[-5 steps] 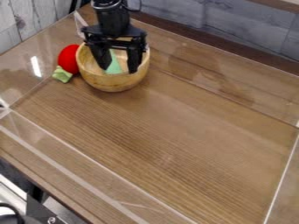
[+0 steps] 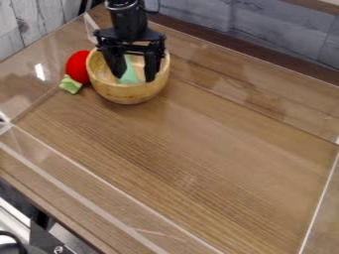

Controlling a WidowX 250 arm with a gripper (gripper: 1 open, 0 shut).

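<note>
My black gripper (image 2: 131,52) hangs from the top of the view into a wooden bowl (image 2: 127,94), its fingers spread around a pale green object (image 2: 129,72) in the bowl. Whether the fingers touch that object is unclear. A red object (image 2: 77,66) with a green part (image 2: 70,86) lies just left of the bowl.
The wooden table (image 2: 199,169) is clear to the right of and below the bowl. A dark wall edge (image 2: 291,10) runs along the top right. Cables lie at the lower left corner, off the table.
My gripper has shifted very slightly; the bowl and the objects look nearly unchanged.
</note>
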